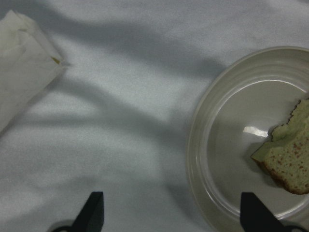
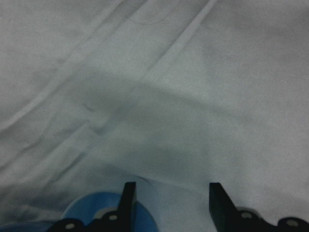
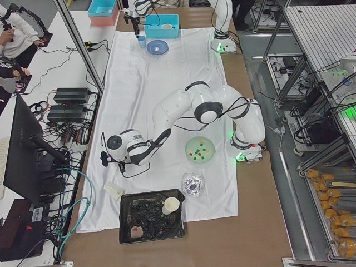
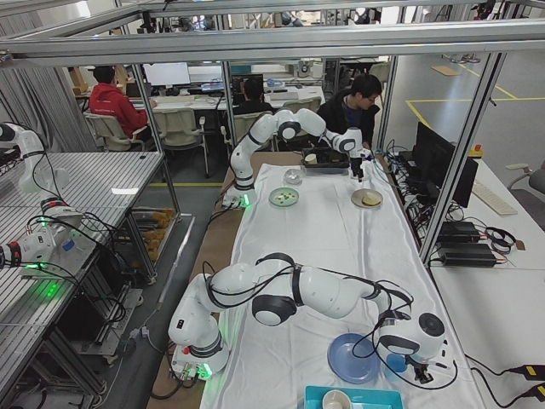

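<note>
My left gripper is open, its two fingers apart over the white cloth at the edge of a beige plate (image 1: 207,145). On that plate lies a greenish, browned slice of bread or cake (image 1: 285,159). A crumpled white napkin (image 1: 26,63) lies on the other side in the left wrist view; in the camera left view it is near the black bin (image 3: 150,222). My right gripper is open above the cloth at the far end, beside a blue cup (image 4: 395,362) and a blue plate (image 4: 349,366).
A green plate with small pieces (image 3: 199,157), a foil item (image 3: 192,184) and a white cup (image 3: 171,205) in the bin are near the left arm. A blue bin (image 4: 366,399) is by the right arm. The middle of the cloth is clear.
</note>
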